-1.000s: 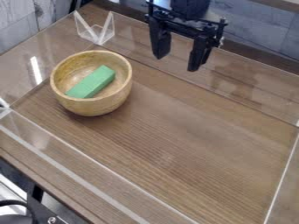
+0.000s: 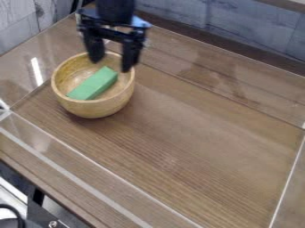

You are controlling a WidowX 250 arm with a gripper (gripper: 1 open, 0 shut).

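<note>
My gripper (image 2: 112, 44), dark and blurred by motion, is at the upper left, over the far edge of a pale yellow bowl (image 2: 112, 106). A green block (image 2: 93, 83) lies inside the bowl. The gripper appears above the block, apart from it; its fingers are too blurred to make out well.
The wooden table (image 2: 209, 134) is clear across the middle and right. A dark cable or object (image 2: 10, 216) shows at the lower left corner.
My gripper has moved left from the upper middle to over the bowl. The bowl and green block stay where they were.
</note>
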